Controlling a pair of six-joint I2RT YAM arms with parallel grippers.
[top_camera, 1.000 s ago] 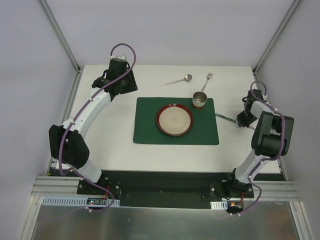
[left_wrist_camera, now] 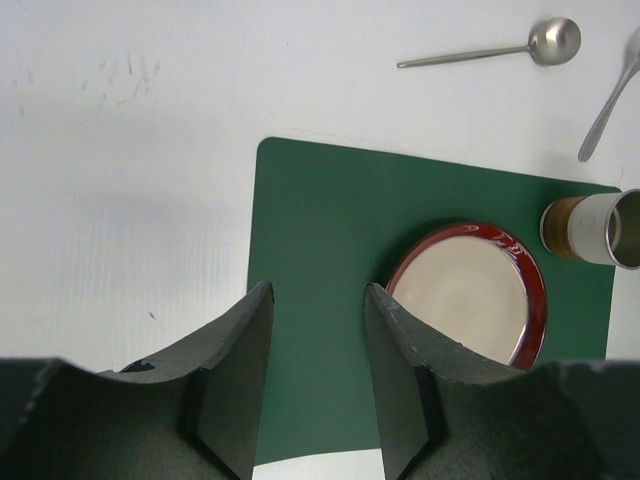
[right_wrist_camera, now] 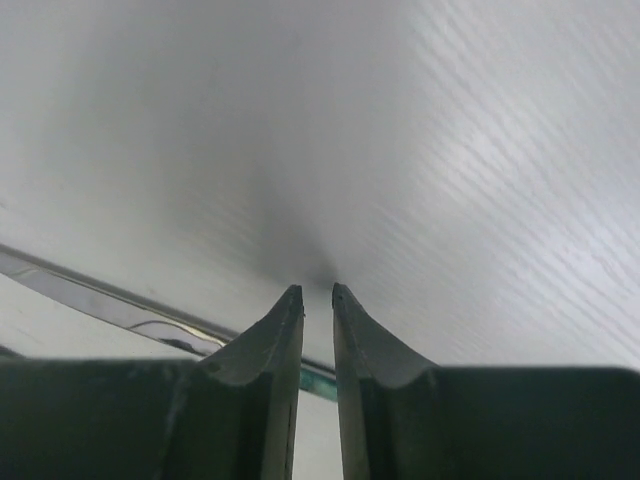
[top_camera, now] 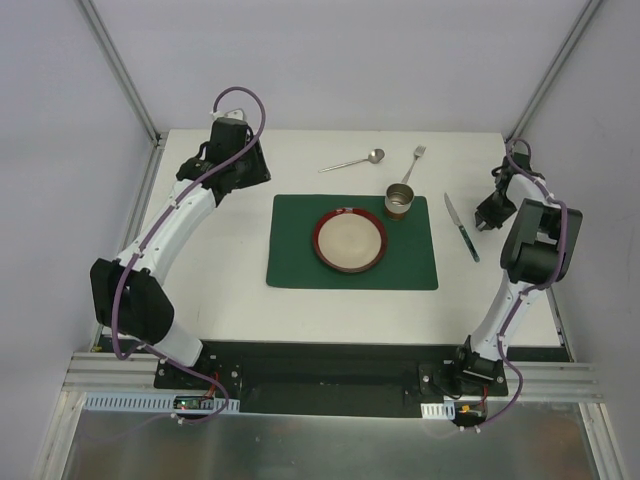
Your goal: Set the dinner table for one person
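Observation:
The knife (top_camera: 460, 228) lies on the white table just right of the mat, blade toward the back and dark green handle toward the front. My right gripper (top_camera: 483, 222) is beside it on the right. In the right wrist view the right gripper is narrowly open, with nothing held; the knife (right_wrist_camera: 120, 308) shows behind its fingers. My left gripper is open and empty near the mat's back left corner. A red-rimmed plate (top_camera: 349, 240) and a metal mug (top_camera: 398, 200), standing upright, rest on the green mat (top_camera: 295, 270).
Behind the mat lie the spoon (top_camera: 351, 161) and the fork (top_camera: 413, 163), whose handle end is by the mug. The table's left side and its front strip (top_camera: 380, 320) are clear.
The knife has turned beside the right gripper: its handle pointed left, and now points to the front. It now lies apart from the right gripper. The left arm has shifted slightly left.

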